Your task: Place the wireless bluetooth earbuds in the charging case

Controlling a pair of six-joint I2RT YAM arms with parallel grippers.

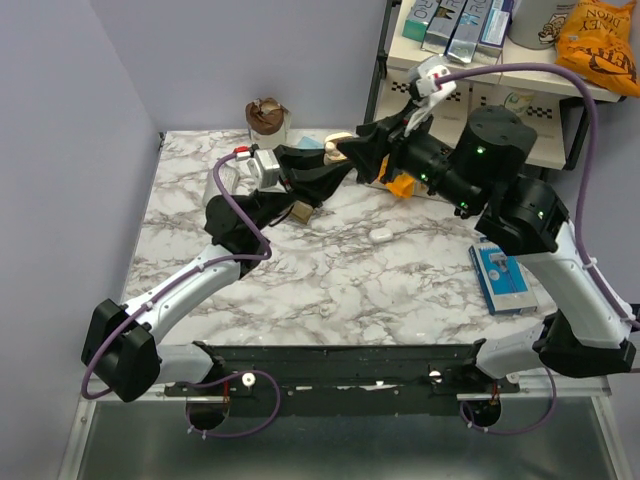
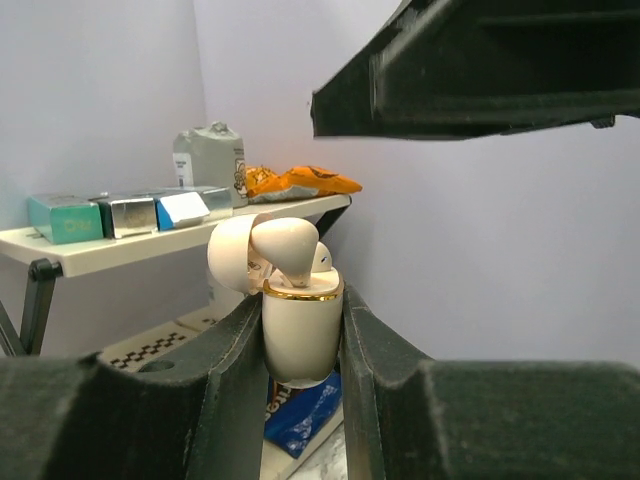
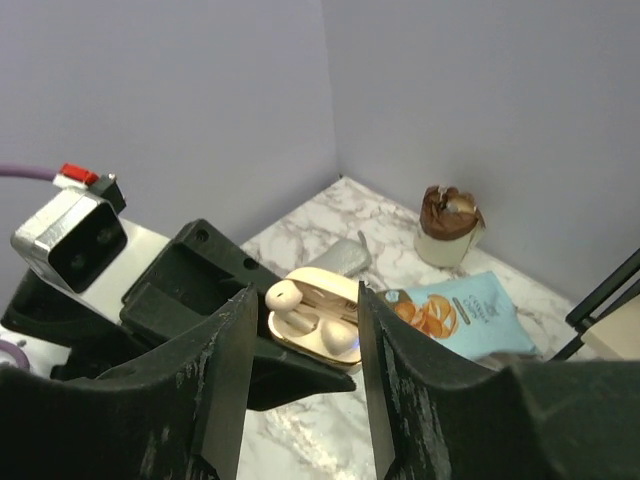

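Observation:
Low in the left wrist view, my left gripper is shut on the cream charging case (image 2: 302, 312), which has a gold rim and a raised lid (image 2: 230, 252). A cream earbud (image 2: 287, 245) sticks up out of the case. From the right wrist view, the open case (image 3: 318, 277) shows a rounded earbud end (image 3: 284, 296) and a second rounded shape (image 3: 336, 334) inside; how deep they sit cannot be told. My right gripper is open, its fingers either side of the case's opening. Both grippers meet above the table's back in the top view.
A small white piece (image 1: 381, 235) lies on the marble table (image 1: 330, 285). Behind stands a shelf (image 1: 545, 80) with boxes and an orange bag (image 1: 597, 48). A blue box (image 1: 502, 278) lies at the right; the front middle is clear.

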